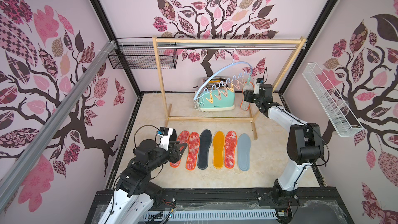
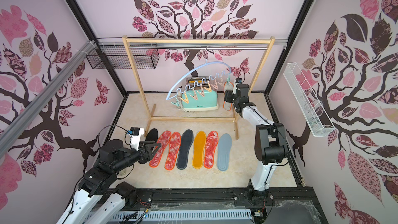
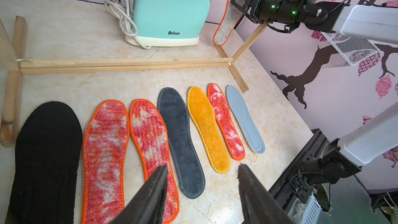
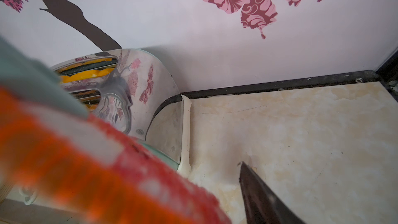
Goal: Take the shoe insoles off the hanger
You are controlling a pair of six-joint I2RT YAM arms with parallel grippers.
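One insole with an orange edge [image 1: 248, 95] hangs at the right end of the blue clip hanger [image 1: 213, 76]; its red side fills the lower left of the right wrist view, blurred. My right gripper [image 1: 248, 97] is at this insole, open, one dark finger [image 4: 257, 190] showing beside it. My left gripper hangs over the front left, fingers apart with nothing between. Several insoles lie in a row on the table: black [image 3: 47, 157], red [image 3: 105, 153], dark grey [image 3: 182, 153], yellow [image 3: 209, 132], light blue [image 3: 244, 116].
A mint toaster [image 3: 170, 16] with a white cord stands behind the wooden rack's lower bar [image 3: 124, 64]. A black wire basket [image 1: 143, 56] is at upper left and a white one [image 1: 331, 99] on the right wall.
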